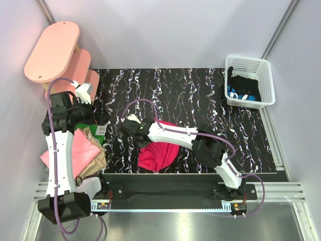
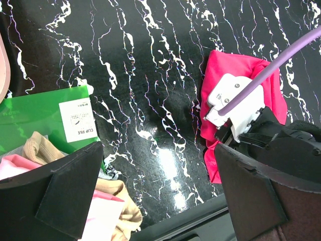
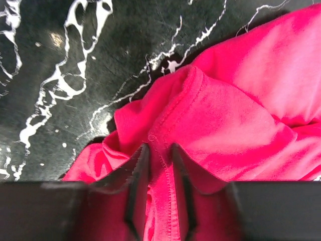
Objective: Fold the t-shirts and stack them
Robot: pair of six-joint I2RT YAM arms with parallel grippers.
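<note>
A crumpled red T-shirt [image 1: 158, 155] lies at the front middle of the marble table [image 1: 165, 95]. My right gripper is low over it, fingers part open with a stitched seam of red cloth between the tips; whether it grips is unclear. My left gripper stands open at the left, above the table. Folded pink [image 1: 80, 155] and tan [image 1: 98, 159] cloths lie stacked at the left on a green clip file [image 2: 35, 120].
A pink tiered shelf [image 1: 52, 47] stands at the back left. A white basket [image 1: 266, 80] with dark and blue items sits at the back right. The back middle of the table is clear.
</note>
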